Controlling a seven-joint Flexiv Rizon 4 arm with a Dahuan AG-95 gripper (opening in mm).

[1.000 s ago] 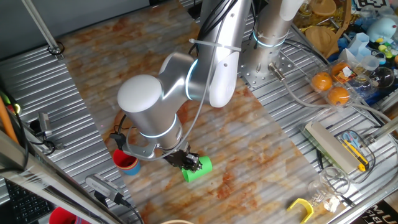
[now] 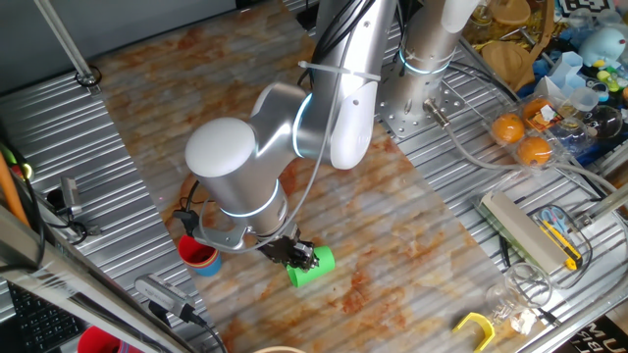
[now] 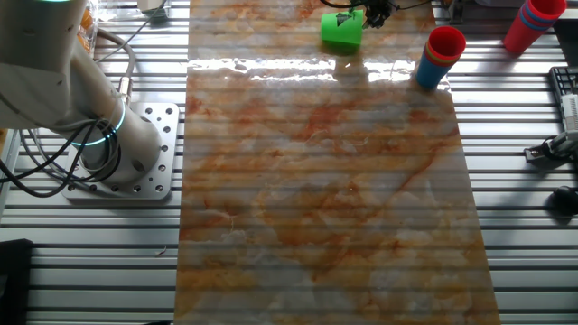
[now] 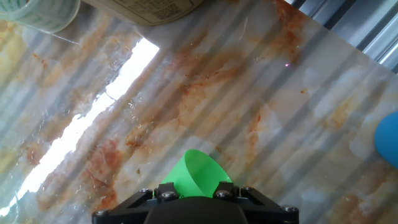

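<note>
A green cup (image 2: pixel 312 267) is tipped on its side at the fingertips of my gripper (image 2: pixel 303 258). From the second exterior view, the cup (image 3: pixel 341 30) is near the top edge of the picture, with the dark gripper fingers (image 3: pixel 377 13) right beside it. In the wrist view the cup's mouth (image 4: pixel 205 172) points away from me, and its near part lies between and behind the dark fingers. The fingertips' contact with the cup is hidden, so I cannot tell whether they are closed on it, nor whether it touches the board.
In the first exterior view, a stack of cups, red inside and blue outside (image 2: pixel 203 257), stands left of the gripper. A round tan container (image 4: pixel 146 7) and a clear tub (image 4: pixel 46 14) sit at the wrist view's top. Much of the marbled board (image 3: pixel 325 208) is bare.
</note>
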